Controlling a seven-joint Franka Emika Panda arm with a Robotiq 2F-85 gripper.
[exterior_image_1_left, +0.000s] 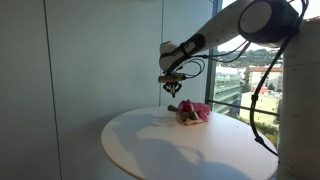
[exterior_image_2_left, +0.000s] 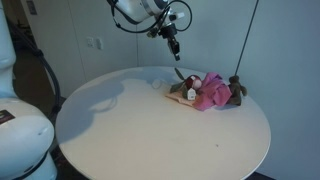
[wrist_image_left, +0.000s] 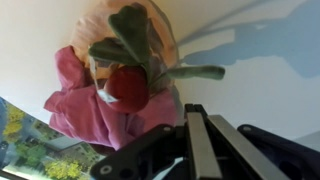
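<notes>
My gripper hangs above the white table, off to one side of a small pile of soft things. Its fingers look closed together in the wrist view, and I cannot make out anything between them. In the pile are a red round plush piece (wrist_image_left: 127, 88) with dark green leaf-like parts (wrist_image_left: 130, 32), a pink cloth (wrist_image_left: 82, 105) and a peach-coloured cloth (wrist_image_left: 95, 30). From the second exterior side, the gripper (exterior_image_2_left: 174, 48) is well above and behind the pink cloth (exterior_image_2_left: 213, 92), touching nothing.
A dark brown soft item (exterior_image_2_left: 236, 91) lies at the pile's right end, close to the edge of the round white table (exterior_image_2_left: 150, 135). Much of the tabletop is bare. A window (exterior_image_1_left: 262, 85) stands beyond the table.
</notes>
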